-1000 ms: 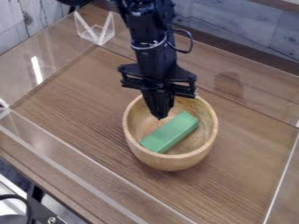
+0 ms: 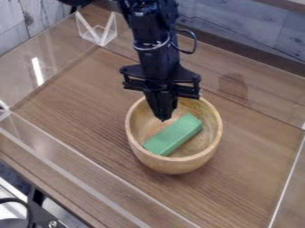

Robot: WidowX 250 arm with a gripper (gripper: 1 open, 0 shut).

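Note:
My black gripper [image 2: 165,94] reaches down from the top middle of the camera view to just over the back rim of a beige bowl [image 2: 198,153]. A green rectangular block [image 2: 174,134] lies at a slant inside the bowl. The fingertips are above and behind the block, and I cannot tell whether the gripper is open or shut.
A wooden table [image 2: 66,116] surrounds the bowl, with broad bare areas to the left and right. A clear plastic object [image 2: 93,20] is at the back left edge. Cables show at the lower left corner.
The gripper appears very slightly higher, and the green block looks unmoved within the bowl. Otherwise little differs.

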